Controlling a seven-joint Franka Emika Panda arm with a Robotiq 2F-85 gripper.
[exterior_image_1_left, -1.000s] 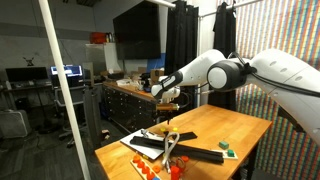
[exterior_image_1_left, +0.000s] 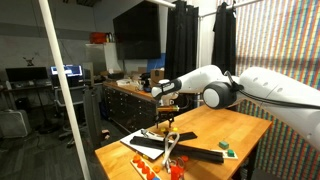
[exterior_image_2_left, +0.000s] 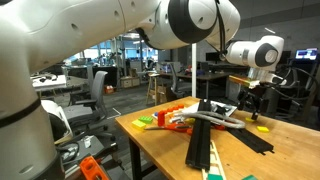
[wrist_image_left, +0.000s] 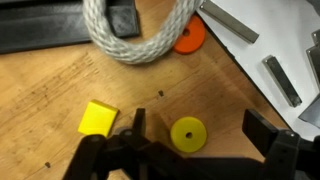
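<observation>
My gripper is open, its dark fingers spread wide at the bottom of the wrist view. A round yellow disc (wrist_image_left: 188, 134) shows on the wooden table in the gap between them; whether they are level with it cannot be told. Left of the disc lies a yellow square block (wrist_image_left: 97, 118). From the side, my gripper (exterior_image_2_left: 268, 103) points down over the far part of the table, close above a small yellow piece (exterior_image_2_left: 262, 128). The other exterior view shows the gripper (exterior_image_1_left: 162, 103) small, at the table's far side.
A thick grey loop (wrist_image_left: 140, 46) and an orange ring (wrist_image_left: 190, 38) lie beyond the disc. Metal-edged pieces sit on a white surface (wrist_image_left: 245, 65) to the right. Long black trays (exterior_image_2_left: 199, 142) cross the table (exterior_image_2_left: 285, 152), whose near right side is mostly bare.
The arm has come down somewhat over the last second, its elbow lower and the gripper nearer the tabletop. The objects on the table look unmoved.
</observation>
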